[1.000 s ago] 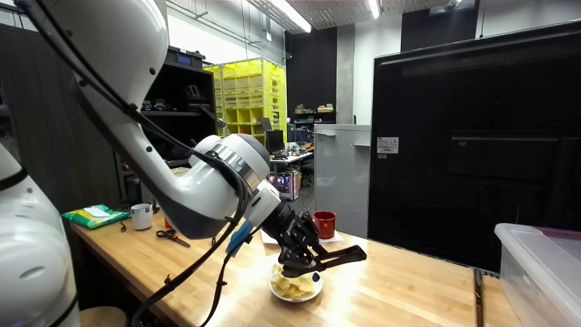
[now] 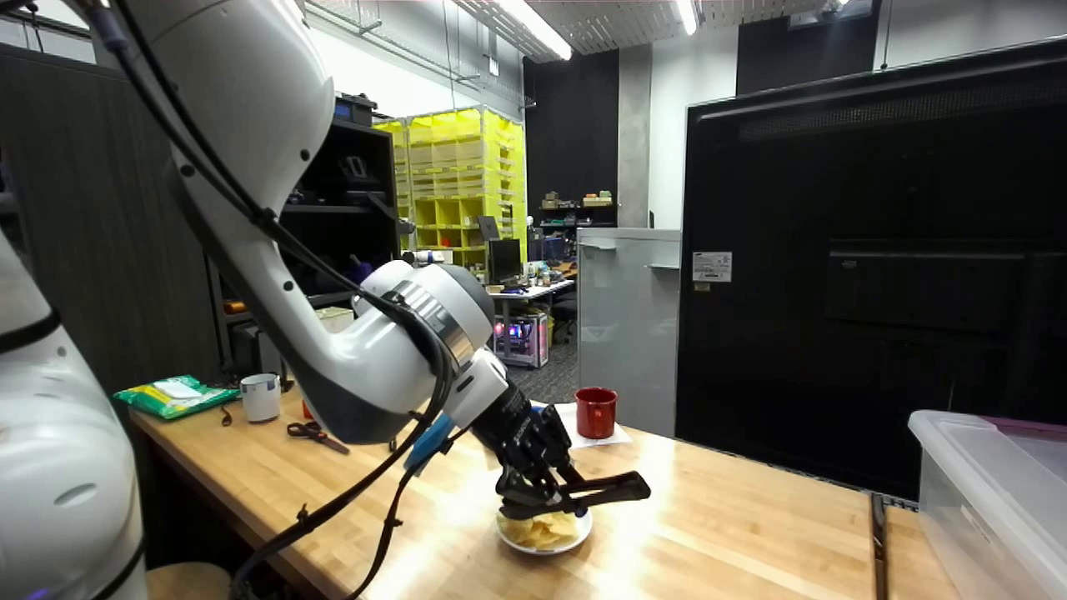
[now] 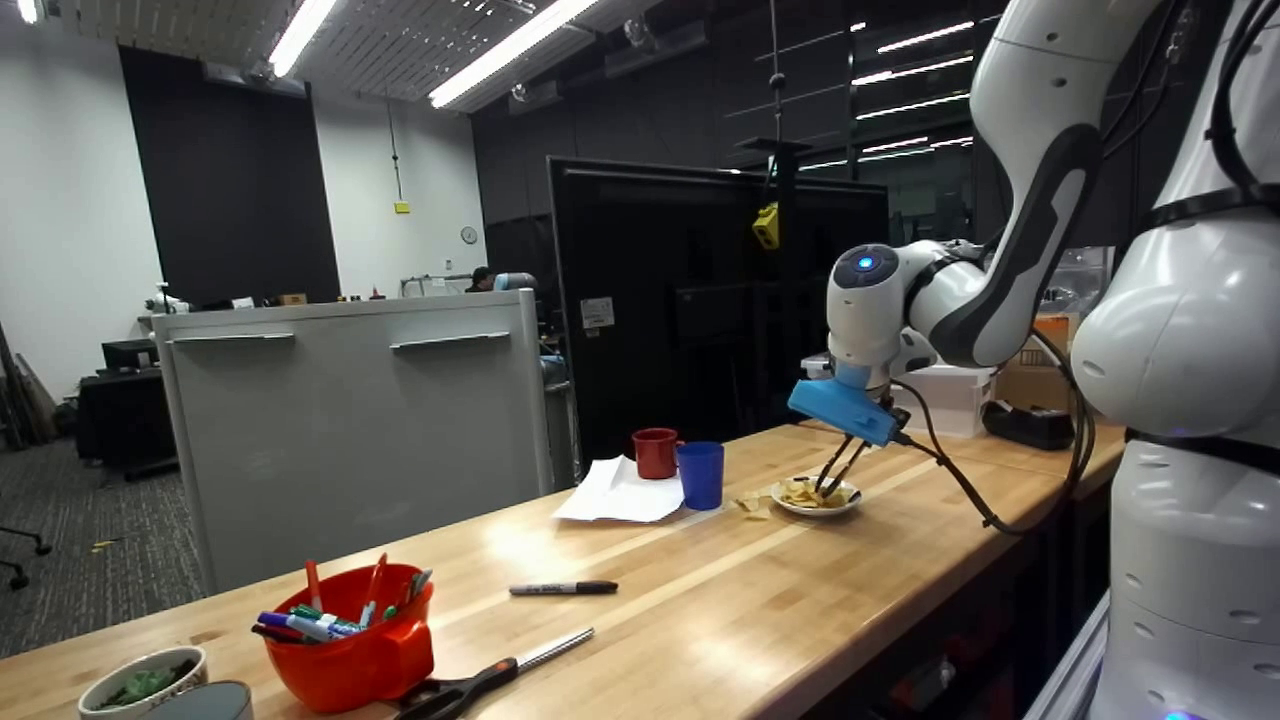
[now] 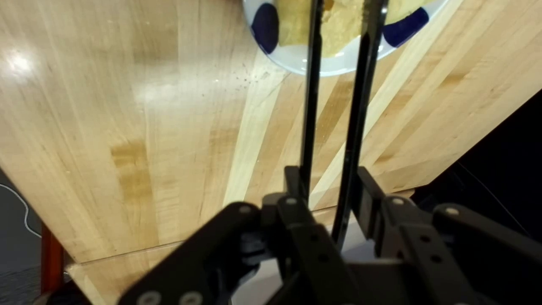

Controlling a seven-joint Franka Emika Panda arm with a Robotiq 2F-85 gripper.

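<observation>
My gripper is shut on a pair of black tongs (image 4: 357, 117), whose two long arms run up the wrist view and stand a little apart. Their tips lie beyond the top edge there. A white plate with dark blue spots (image 4: 292, 56) holds yellow chips (image 4: 339, 31), partly covered by the tongs. From the second exterior view, the tongs (image 3: 836, 468) slant down to the chips on the plate (image 3: 816, 511); whether a chip sits between the tips I cannot tell. In exterior view 1 the gripper (image 2: 535, 480) hangs just above the plate (image 2: 545, 549).
Beside the plate lie a few loose chips (image 3: 753, 505). A blue cup (image 3: 701, 476), red mug (image 3: 655, 454) and white paper (image 3: 614, 494) stand nearby. Farther along are a marker (image 3: 564, 588), scissors (image 3: 492, 680) and a red pen holder (image 3: 360, 666). A clear bin (image 2: 985, 500) borders the right.
In exterior view 1, my gripper and the tongs have moved slightly left and lower, closer over the plate. The plate has stayed in place.
</observation>
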